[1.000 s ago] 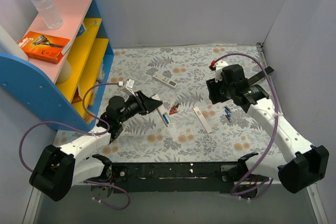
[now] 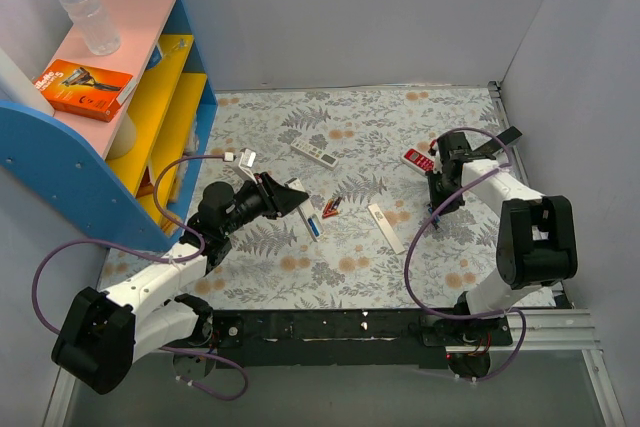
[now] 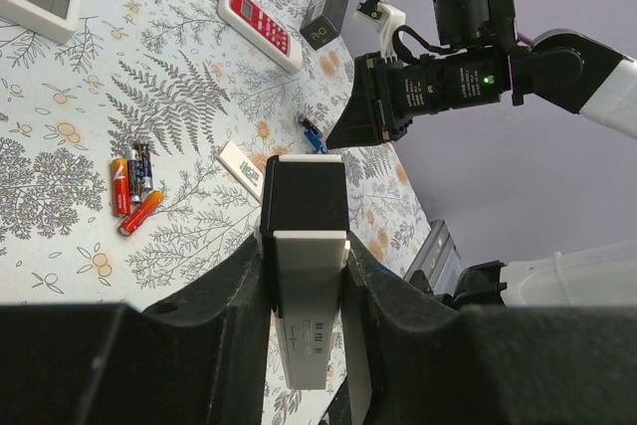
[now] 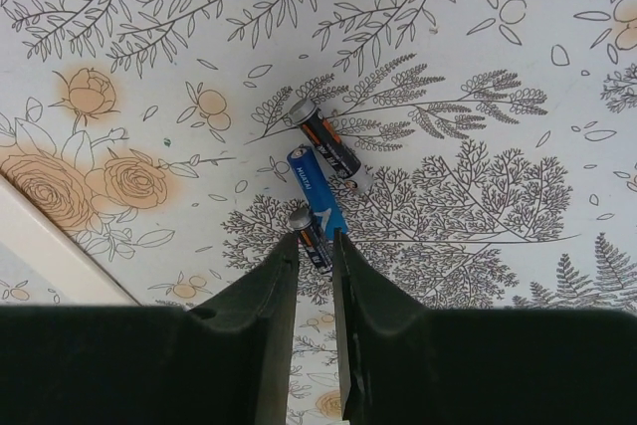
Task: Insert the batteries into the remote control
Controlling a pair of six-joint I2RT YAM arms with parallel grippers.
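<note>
My left gripper is shut on a white remote [image 3: 307, 330]; the top view shows a blue battery [image 2: 313, 224] in its open compartment. On the right, my right gripper hangs low over three loose batteries, its fingers slightly apart. A small dark battery [image 4: 312, 239] lies in line with the gap, partly behind the fingertips. Beside it are a blue battery [image 4: 317, 186] and a larger black battery [image 4: 331, 142]. Whether the fingers touch any is unclear. Orange batteries [image 3: 120, 188] and dark ones [image 3: 146, 167] form another group near the table's middle.
A white cover strip [image 2: 385, 228] lies between the arms. Behind the right gripper are a red-faced remote [image 3: 261, 27] and a black box [image 3: 326, 7]. A white device with a screen [image 2: 314, 153] lies at the back. The shelf [image 2: 60, 172] borders the left side.
My right arm has come down over the loose batteries, which it now partly covers in the top view. The left arm and its remote have barely moved.
</note>
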